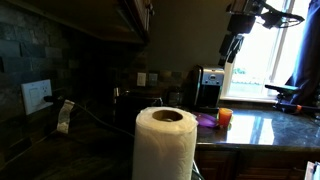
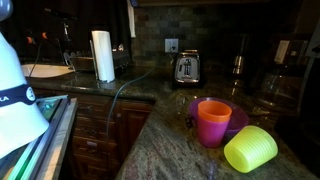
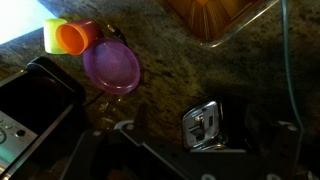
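Observation:
My gripper [image 1: 231, 58] hangs high above the counter on the window side in exterior view 1. In the wrist view, the dark fingers [image 3: 139, 118] stand wide apart at the lower edge, so the gripper is open with nothing held between them. Below it on the counter lie a purple plate [image 3: 112, 68], an orange cup [image 3: 76, 38] and a yellow-green cup [image 3: 54, 36]. In exterior view 2, the pinkish-orange cup [image 2: 212, 128] stands by the purple plate [image 2: 238, 118], and the yellow-green cup [image 2: 250, 149] is tipped on its side.
A toaster [image 2: 187, 69] stands by the back wall. At the right is a dark coffee maker [image 2: 285, 72]. A paper towel roll [image 1: 164, 145] stands across from these. A cord [image 2: 125, 84] crosses the counter. The counter's front left part is bare.

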